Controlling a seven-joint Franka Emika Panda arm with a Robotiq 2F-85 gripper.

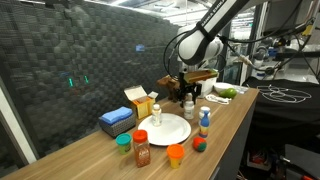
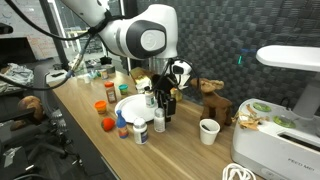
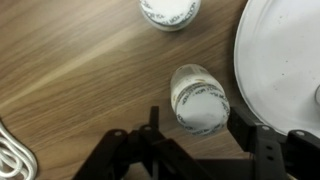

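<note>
A small bottle with a pale round cap (image 3: 203,106) stands upright between the spread fingers of my gripper in the wrist view. A gap shows on its left side; the right finger is very close to it, and contact is unclear. From the second exterior view, the gripper (image 2: 170,98) is low over this bottle (image 2: 159,122), pointing down. A second white-capped bottle (image 3: 170,10) stands nearby at the wrist view's top edge. The white plate (image 3: 275,60) lies to the right of the bottle there.
A blue bottle (image 1: 204,124), a red tomato (image 1: 199,145) and an orange cup (image 1: 175,154) stand near the table's front edge. Farther along are a red-lidded jar (image 1: 141,148) and a box (image 1: 141,102). A brown toy animal (image 2: 213,103) and white cup (image 2: 209,131) flank the gripper.
</note>
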